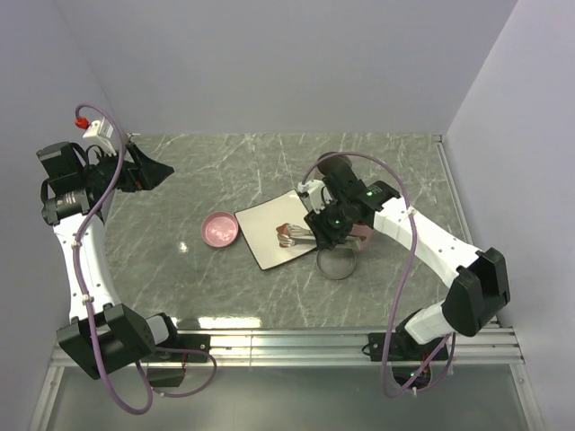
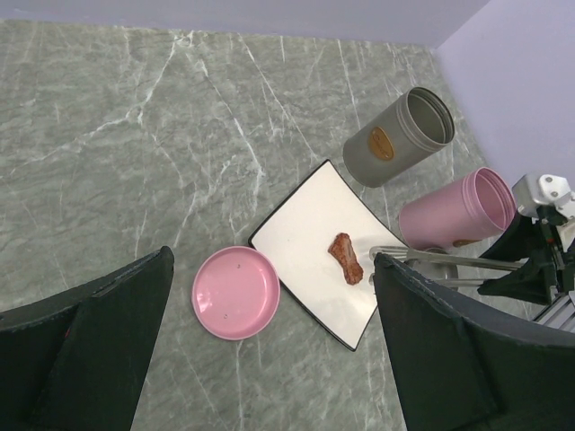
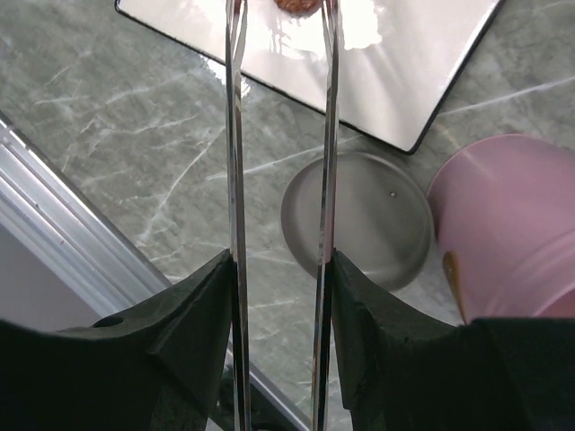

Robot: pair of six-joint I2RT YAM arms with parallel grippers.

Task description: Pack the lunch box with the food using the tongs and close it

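A brown drumstick-like piece of food (image 2: 345, 258) lies on the white square board (image 2: 310, 199). My right gripper (image 1: 328, 232) is shut on metal tongs (image 3: 330, 135), its black fingers (image 3: 193, 310) outside their two long arms, which stand apart. The tongs' tips are above or beside the food; whether they touch it I cannot tell. The pink container (image 2: 449, 208) and grey container (image 2: 388, 144) stand open at the board's right. A pink round lid (image 2: 235, 294) and a grey round lid (image 1: 336, 264) lie flat. My left gripper (image 1: 154, 172) is open and empty at the far left.
Walls enclose the marbled table (image 1: 171, 269) at the back and sides, with a metal rail (image 1: 287, 346) along its front. The table's left part is clear. My right arm hides much of both containers in the top view.
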